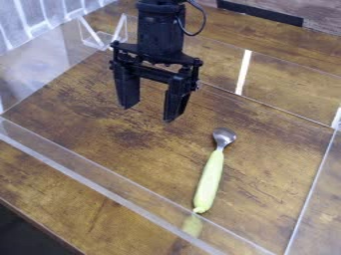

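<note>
My black gripper hangs over the upper-left part of a wooden board, fingers apart and empty. A spoon with a pale green handle and a metal head lies on the wood to the lower right of the gripper, apart from it, handle toward the front.
Clear plastic walls enclose the work area on the wood. The middle and left of the enclosed floor are bare. A white slatted object stands at the back left, beyond the walls.
</note>
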